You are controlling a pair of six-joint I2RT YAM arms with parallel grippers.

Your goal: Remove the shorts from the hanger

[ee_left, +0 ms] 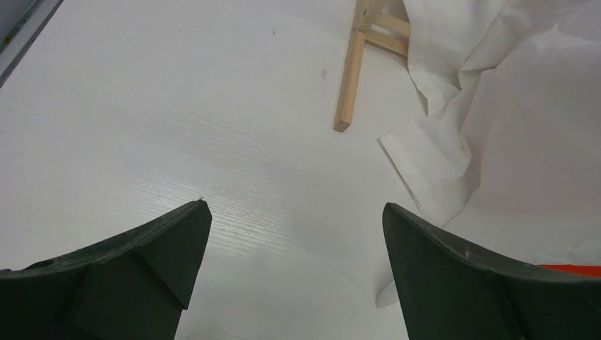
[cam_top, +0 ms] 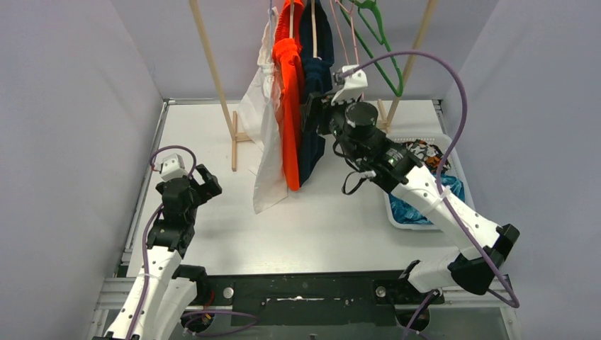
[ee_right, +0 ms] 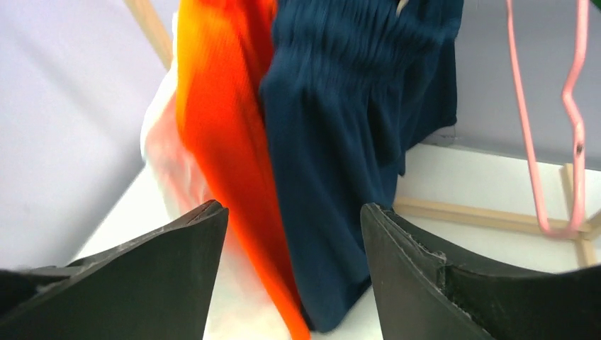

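Observation:
Navy shorts (cam_top: pixel 312 152) hang from a hanger on the rack beside orange shorts (cam_top: pixel 290 156) and a white garment (cam_top: pixel 267 184). My right gripper (cam_top: pixel 315 106) is raised in front of the navy shorts. In the right wrist view its fingers are apart, facing the blurred navy cloth (ee_right: pixel 326 163) and the orange cloth (ee_right: pixel 227 163), with nothing clearly held. My left gripper (cam_top: pixel 211 180) stands open at the left above the table; its view shows bare surface and white cloth (ee_left: pixel 510 142) to the right.
Empty pink hangers (ee_right: pixel 577 170) and green hangers (cam_top: pixel 386 49) hang right of the shorts. A white basket (cam_top: pixel 455 152) with clothing is at the right. Wooden stand feet (cam_top: pixel 234 152) rest on the table, whose front middle is clear.

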